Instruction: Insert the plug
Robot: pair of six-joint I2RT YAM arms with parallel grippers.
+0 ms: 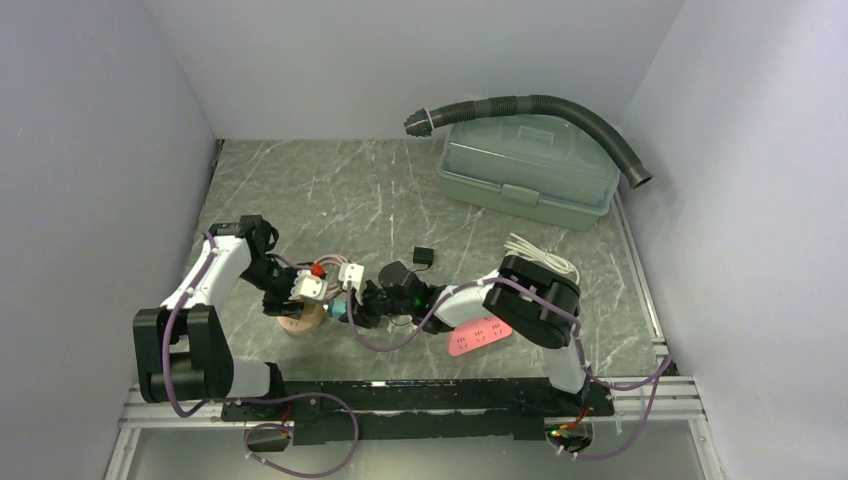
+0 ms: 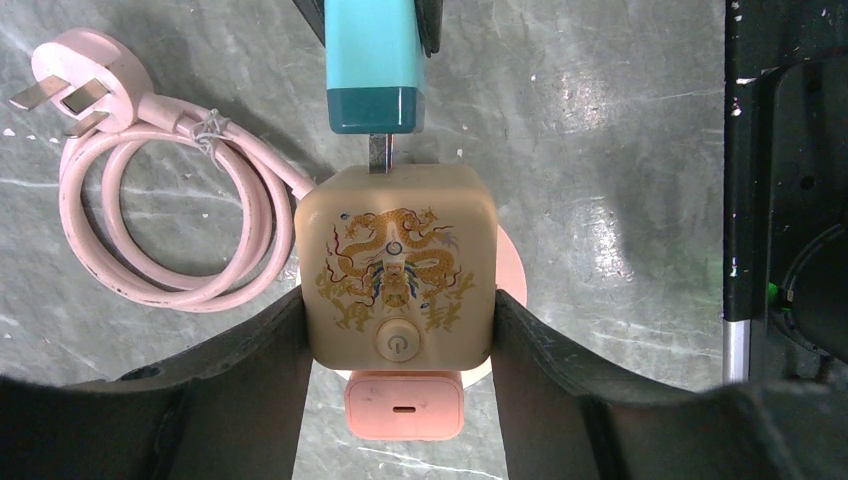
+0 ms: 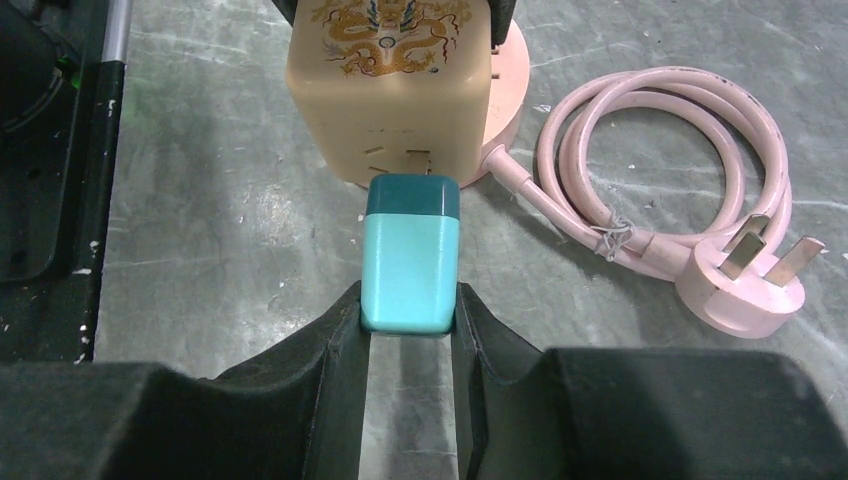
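A cream cube socket [image 2: 398, 265] with a golden dragon print is gripped from both sides by my left gripper. It sits over a round pink base with a pink block [image 2: 404, 405] projecting at its edge. My right gripper is shut on a teal plug [image 3: 410, 265] with a darker end. From that end a flat metal prong [image 2: 380, 153] reaches toward the cube. In the right wrist view, small slots [image 3: 375, 150] show on the cube's facing side, and the prong overlaps this face. A gap remains between plug body and cube; whether the prong's tip has entered, I cannot tell.
A coiled pink cable [image 3: 760, 140] ending in a pronged pink plug [image 3: 740, 290] lies beside the cube. Elsewhere are a pink power strip [image 1: 480, 336], a small black box [image 1: 424, 256], a white cable [image 1: 540, 255] and a green toolbox [image 1: 530, 165]. The back left of the table is clear.
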